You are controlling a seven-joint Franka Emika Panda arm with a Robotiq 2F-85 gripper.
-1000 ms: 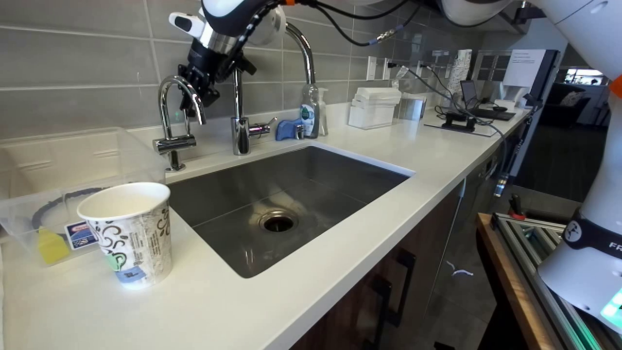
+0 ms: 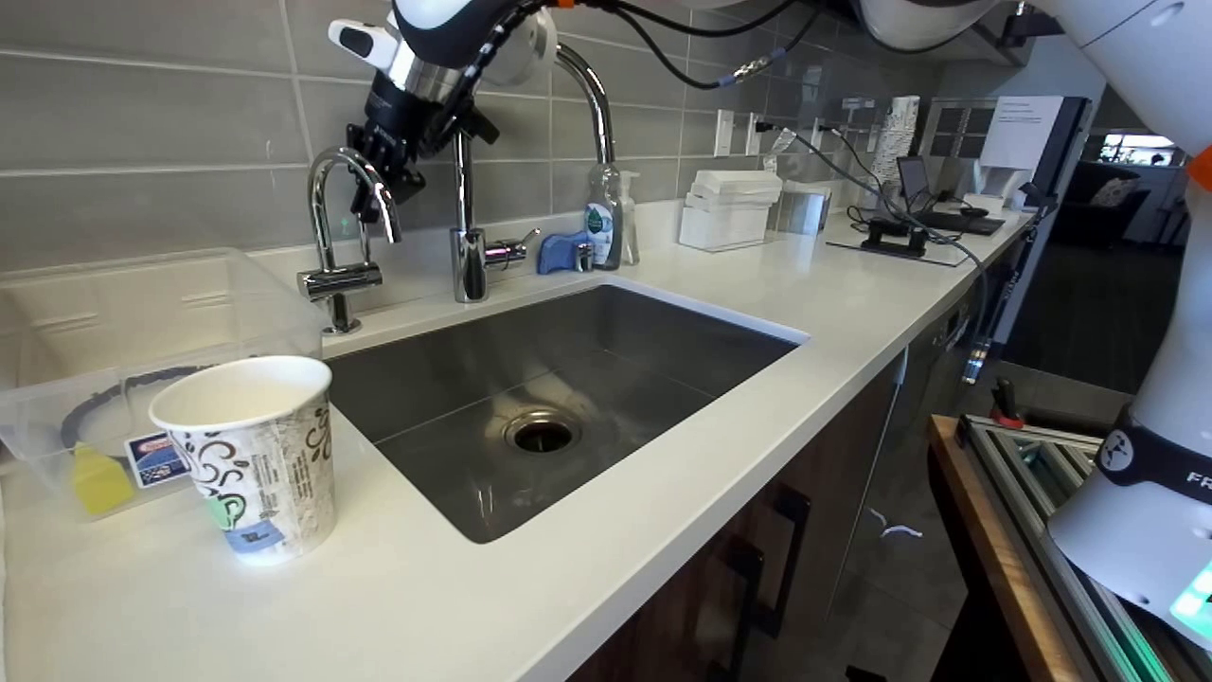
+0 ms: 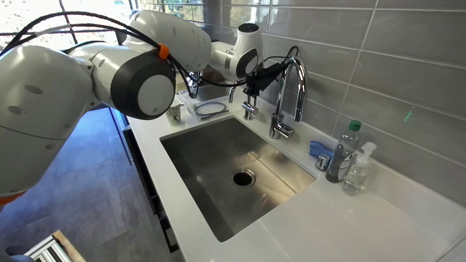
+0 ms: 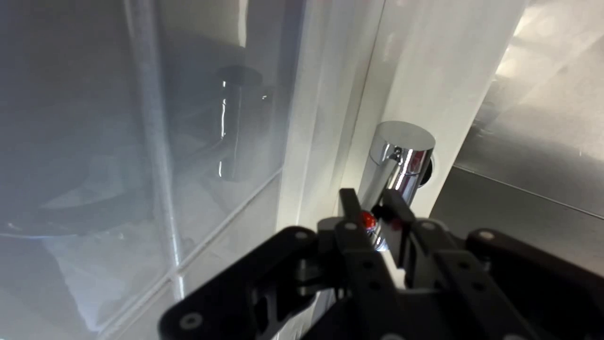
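Observation:
A small chrome faucet (image 2: pixel 331 279) with a curved spout stands behind the sink's left corner. Its thin lever (image 2: pixel 365 243) points up from the body toward my black gripper (image 2: pixel 366 205). In the wrist view, the lever (image 4: pixel 390 173) runs from the chrome body (image 4: pixel 403 136) to a red tip (image 4: pixel 368 220) between my fingers; the gripper is shut on it. From the other side, my gripper (image 3: pixel 252 91) sits directly above the small faucet body (image 3: pixel 249 111). The fingers partly hide the lever.
A taller main faucet (image 2: pixel 467 256) rises close beside my gripper, and the tiled wall (image 2: pixel 148 216) is just behind. The empty sink (image 2: pixel 534 386) lies in front. A paper cup (image 2: pixel 256 466) and clear bin (image 2: pixel 68 421) stand at the left; bottles (image 3: pixel 345 153) stand farther right.

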